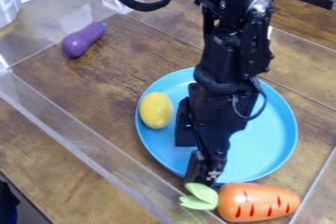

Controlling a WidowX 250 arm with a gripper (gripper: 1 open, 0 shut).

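My black gripper [202, 165] reaches down over a blue plate [266, 140], its tips low at the plate's front rim, just above the green top [199, 196] of a toy carrot [257, 202]. It is open; whether anything lies between the fingers is hard to see. A yellow oval object [156, 110] sits on the plate's left side, left of the gripper.
A purple eggplant [83, 39] lies at the upper left of the wooden surface [79, 81]. Clear plastic edges run along the left and lower sides. The wood between eggplant and plate is free.
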